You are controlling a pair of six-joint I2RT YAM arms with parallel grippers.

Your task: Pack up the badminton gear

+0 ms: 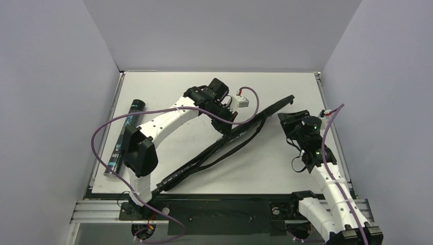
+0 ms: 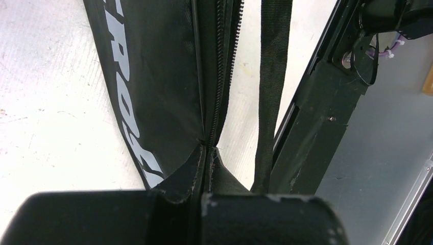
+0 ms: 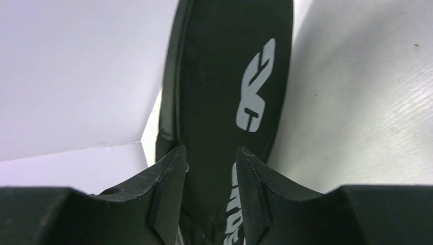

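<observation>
The long black racket bag (image 1: 278,105) hangs edge-on across the table, slanting from front left to back right. My left gripper is shut on the bag's fabric beside its zipper (image 2: 218,71), near the bag's middle. It narrows toward its lower left end. A black strap (image 1: 240,147) droops along the bag. My right gripper stands open to the right of the bag, with the bag's lettered face (image 3: 224,66) showing beyond its fingers. It touches nothing that I can see.
A dark shuttlecock tube (image 1: 116,151) lies along the table's left edge. Bare white table (image 1: 255,176) shows in front of the bag on the right. Walls stand at the back and sides.
</observation>
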